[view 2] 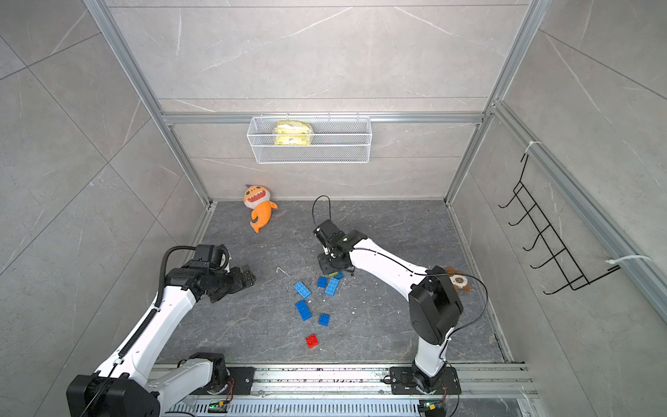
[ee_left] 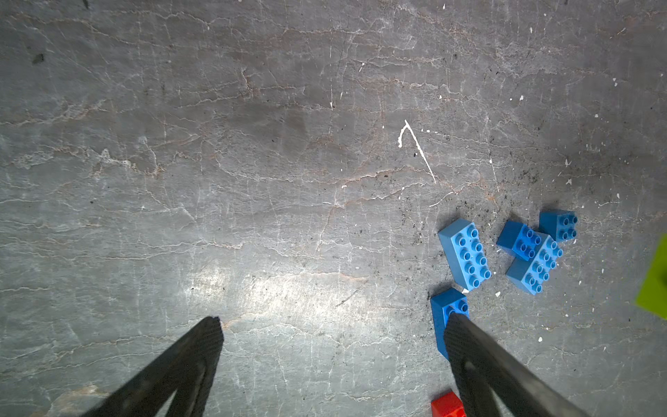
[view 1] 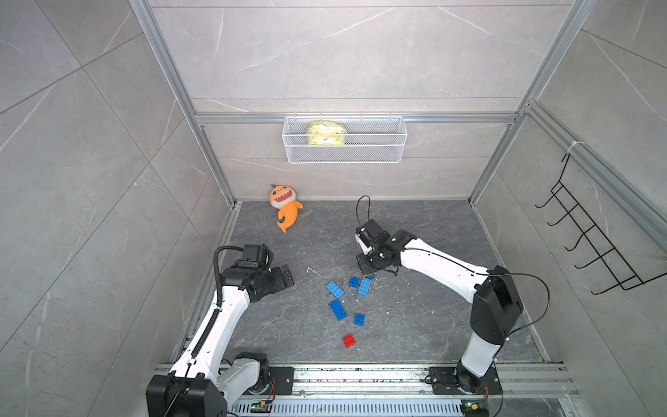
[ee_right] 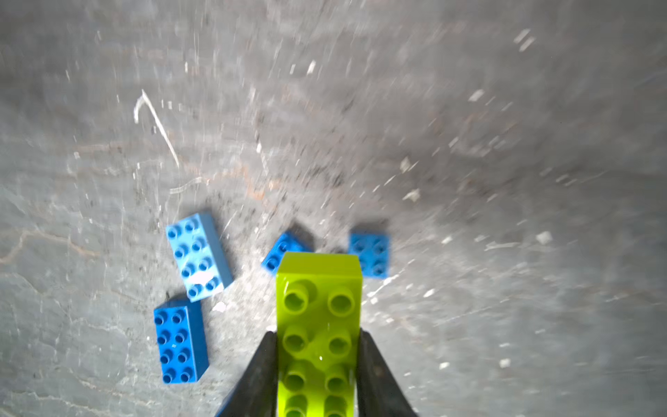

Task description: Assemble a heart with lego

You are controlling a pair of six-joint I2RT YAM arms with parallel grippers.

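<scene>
A lime green brick, studs showing, is clamped in my right gripper above the floor. It also peeks in at the right edge of the left wrist view. Below it lie two light blue bricks, a long dark blue brick, and small blue bricks. One small blue brick touches or nearly touches a light blue one. Another small blue brick and a red brick lie nearer the front. My left gripper is open and empty, left of the bricks.
An orange shark toy lies at the back left. On the back wall hangs a white wire basket, while a black hook rack hangs on the right wall. Bare floor extends right of the bricks.
</scene>
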